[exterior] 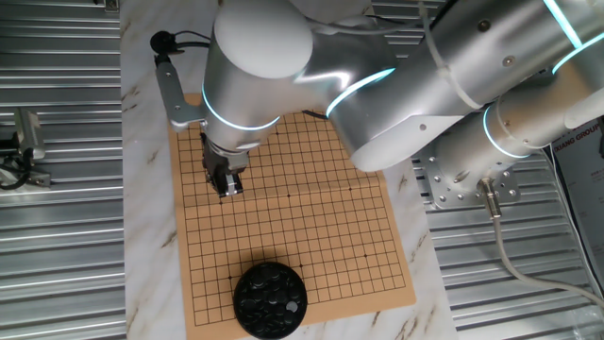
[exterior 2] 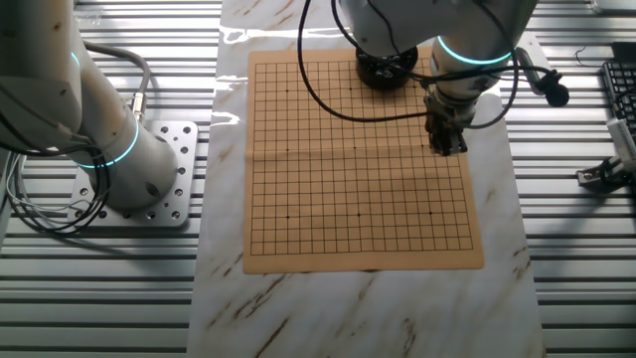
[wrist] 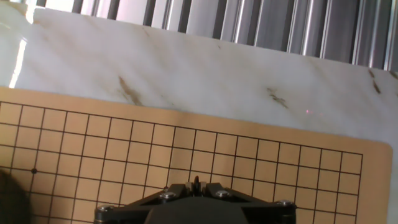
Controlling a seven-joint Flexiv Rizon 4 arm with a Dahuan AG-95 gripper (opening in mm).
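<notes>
The tan go board (exterior: 302, 227) has a black grid and no stones lying on its visible squares. A round black bowl (exterior: 270, 300) with several black stones in it stands on one edge of the board. Above the grid, away from the bowl, my gripper (exterior: 230, 193) points down. In the wrist view the gripper has its fingertips close together, with a thin dark piece, seemingly a black stone (wrist: 196, 184) seen edge-on, pinched between them. Exterior view 2 has the gripper (exterior 2: 447, 149) near the board's right side; the stone cannot be made out there.
White marbled tabletop (wrist: 205, 81) surrounds the board, with ribbed metal panels (exterior: 61, 246) beyond it. A dark rounded shape, probably the bowl (wrist: 12, 202), cuts into the wrist view's lower left. The board's middle is clear. A cable (exterior 2: 363, 118) loops from the arm.
</notes>
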